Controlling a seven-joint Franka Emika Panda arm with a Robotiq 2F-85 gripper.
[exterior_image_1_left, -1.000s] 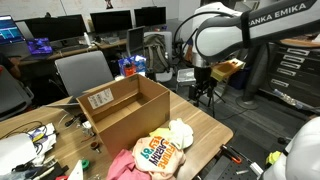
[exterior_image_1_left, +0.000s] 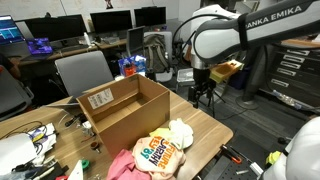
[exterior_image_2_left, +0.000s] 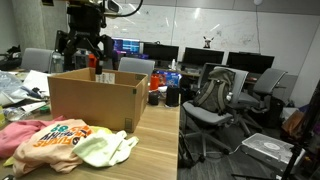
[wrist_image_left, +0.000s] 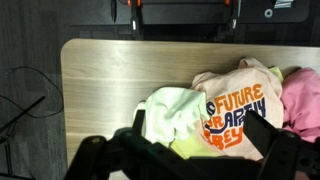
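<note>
My gripper (exterior_image_1_left: 203, 94) hangs high over the table's right part, pointing down. In the wrist view its two dark fingers stand wide apart, with nothing held between them; below the gap lies a white cloth (wrist_image_left: 172, 113). Beside that cloth is a crumpled beige cloth bag or shirt (wrist_image_left: 240, 88) with orange and dark lettering. A pink cloth (wrist_image_left: 301, 100) lies at its far side, partly cut off by the frame. Some yellow-green cloth (wrist_image_left: 193, 148) shows underneath. An open cardboard box (exterior_image_1_left: 133, 118) stands behind the cloths; its inside floor is hidden.
Bare wooden tabletop (wrist_image_left: 105, 85) lies to the left of the cloths in the wrist view. Papers (exterior_image_1_left: 17, 150), cables and small items clutter the table's left side in exterior view 1. A backpack sits on an office chair (exterior_image_2_left: 208, 105) beyond the table.
</note>
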